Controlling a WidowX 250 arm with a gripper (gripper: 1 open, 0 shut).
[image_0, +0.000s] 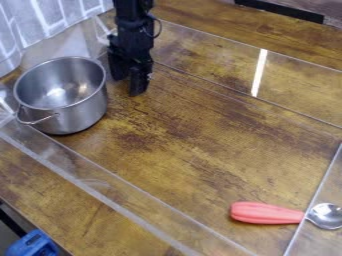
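My dark gripper hangs at the top left of the camera view, low over the wooden table just behind and right of a steel pot. It holds nothing. A spoon with a pink handle and steel bowl lies at the bottom right.
Clear rails or panels run along the edges of the wooden table, whose middle is free. A blue object sits at the bottom left corner. A light wall stands at the upper left.
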